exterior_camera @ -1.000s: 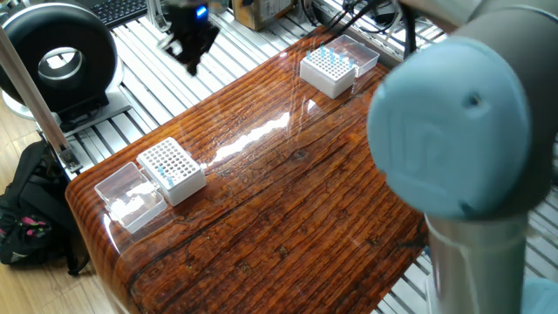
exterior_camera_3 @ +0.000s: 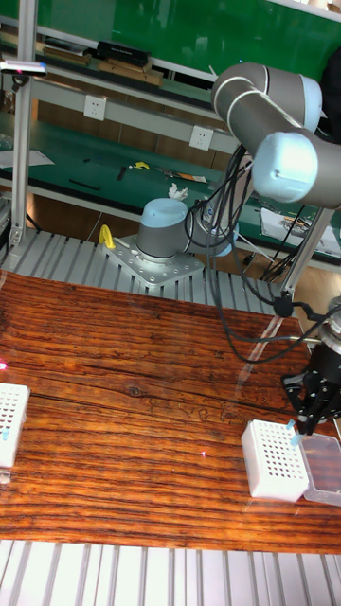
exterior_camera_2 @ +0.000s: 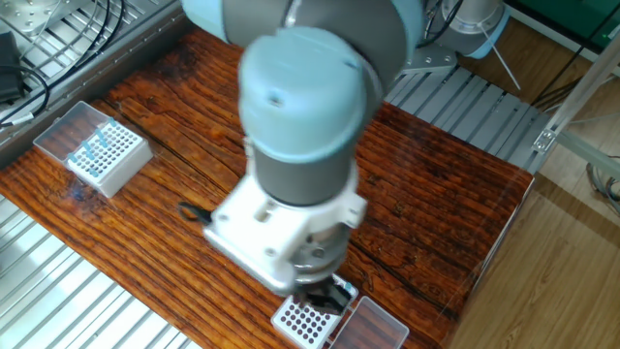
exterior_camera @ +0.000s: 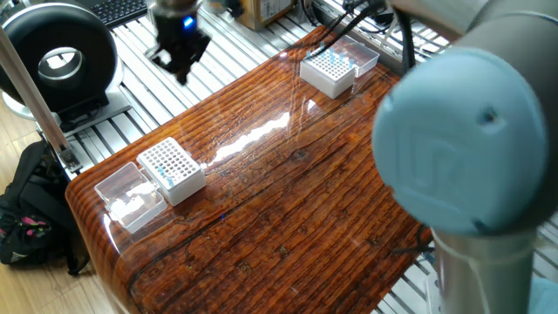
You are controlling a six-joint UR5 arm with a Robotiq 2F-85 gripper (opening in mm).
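Observation:
My black gripper [exterior_camera: 180,75] hangs above the table's edge in exterior view 1; whether its fingers are apart or together is too small and dark to tell. A white tip rack [exterior_camera: 169,166] with a few blue tips stands at the table's near left, its clear lid [exterior_camera: 131,196] open beside it. In exterior view 2 the gripper [exterior_camera_2: 325,299] covers part of that rack [exterior_camera_2: 300,326]. Exterior view 3 has the gripper [exterior_camera_3: 309,428] beside a blue tip [exterior_camera_3: 293,428] at the rack's far corner; contact is unclear. Another white rack [exterior_camera: 327,77] holds several upright blue tips.
The glossy wooden table [exterior_camera: 288,209] is clear between the racks. Cables [exterior_camera_3: 227,303] hang from the arm over the table. Slatted metal decking [exterior_camera: 139,52] borders the table, and a black ring-shaped device [exterior_camera: 61,61] stands on it.
Since one second ago my gripper has shifted slightly left and lower in exterior view 1, while the blue arm joint has dropped a little. My gripper has visibly shifted a little since about a second ago.

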